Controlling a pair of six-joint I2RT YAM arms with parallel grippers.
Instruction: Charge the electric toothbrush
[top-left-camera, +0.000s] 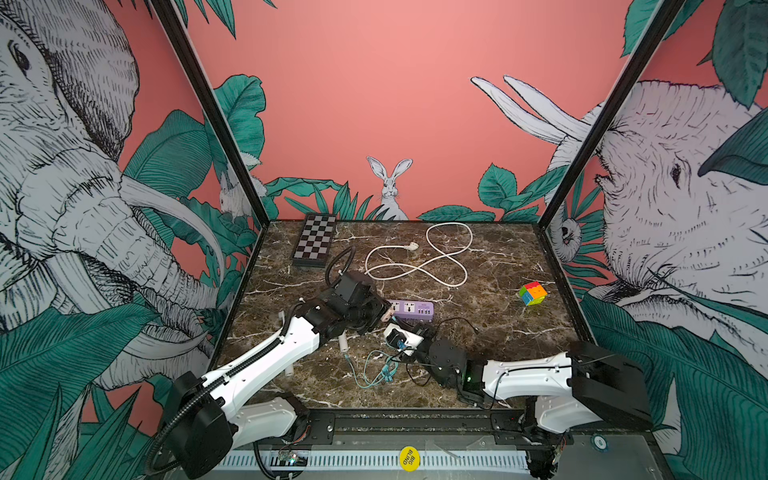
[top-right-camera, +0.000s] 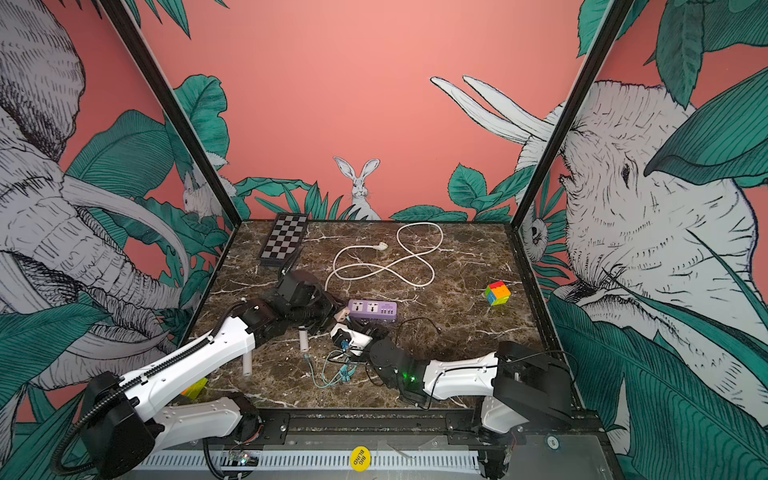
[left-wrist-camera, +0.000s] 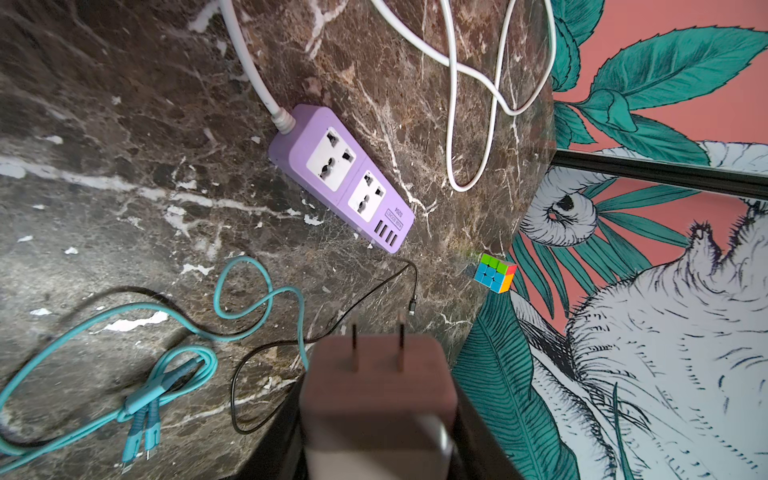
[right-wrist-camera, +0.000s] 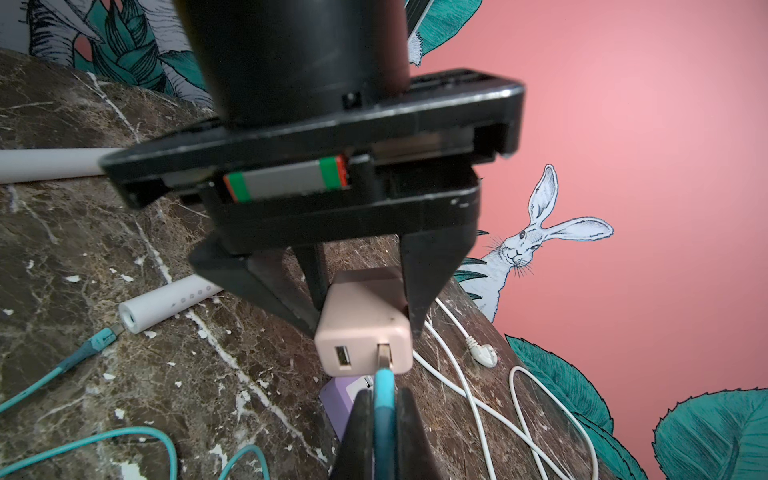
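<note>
A pink charger block (left-wrist-camera: 380, 384) is held in my left gripper, shut on its sides, with two prongs pointing away in the left wrist view. Two USB ports show on its face in the right wrist view. My right gripper is shut on the teal cable (right-wrist-camera: 385, 400) just behind its USB plug. The plug's metal tip meets the right-hand port; part of the metal shows, and how deep it sits I cannot tell. A white toothbrush handle (right-wrist-camera: 172, 302) lies on the table, a teal connector (right-wrist-camera: 101, 339) at its end. The purple power strip (left-wrist-camera: 344, 176) has empty sockets.
A black cable (left-wrist-camera: 276, 344) lies by the strip. The strip's white cord (top-left-camera: 448, 260) loops behind it. A chessboard box (top-left-camera: 314, 239) stands back left, a coloured cube (top-left-camera: 532, 293) to the right. A white tube (right-wrist-camera: 56, 164) lies farther left.
</note>
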